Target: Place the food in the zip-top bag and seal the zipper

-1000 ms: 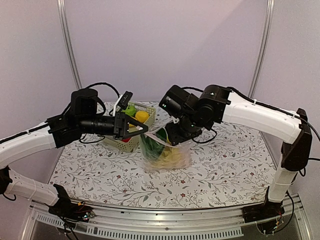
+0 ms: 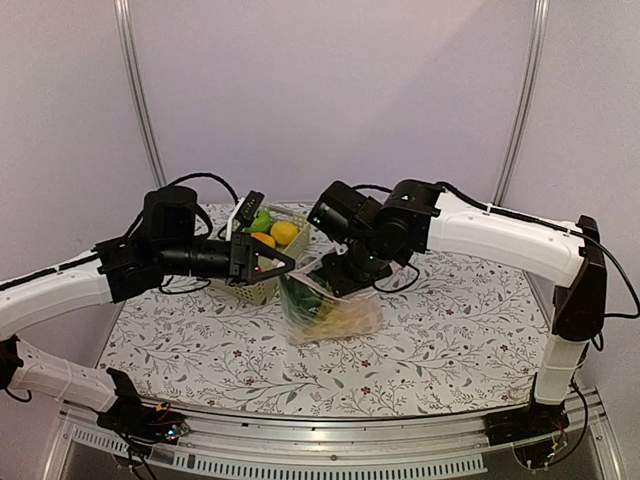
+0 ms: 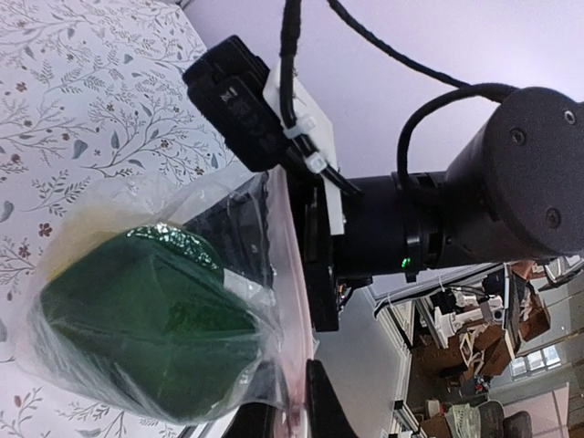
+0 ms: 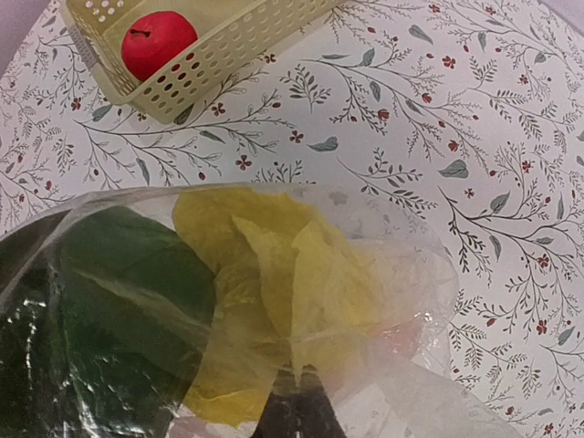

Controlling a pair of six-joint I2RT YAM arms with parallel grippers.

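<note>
A clear zip top bag [image 2: 325, 325] with a pinkish zip strip [image 3: 290, 274] stands mid-table. Inside it are a dark green food item [image 3: 146, 319] and a yellow one [image 4: 319, 301], blurred by the film. At the bag's left upper corner my left gripper [image 2: 284, 266] is shut on the zip strip, its fingertips [image 3: 315, 388] pinching it. Over the bag's mouth, my right gripper points down, its fingers shut. Film lies around those fingers, and whether any is caught between them cannot be made out. The right arm covers part of the bag's opening from above.
Behind the left arm stands a cream perforated basket [image 2: 302, 246] holding yellow and green fruit and a red apple [image 4: 159, 45]. Floral table surface [image 2: 450, 350] lies clear in front of the bag and to its right.
Over the last second my right gripper has shifted left and slightly down along the bag's top, toward the left gripper. The left gripper keeps its hold with only slight motion.
</note>
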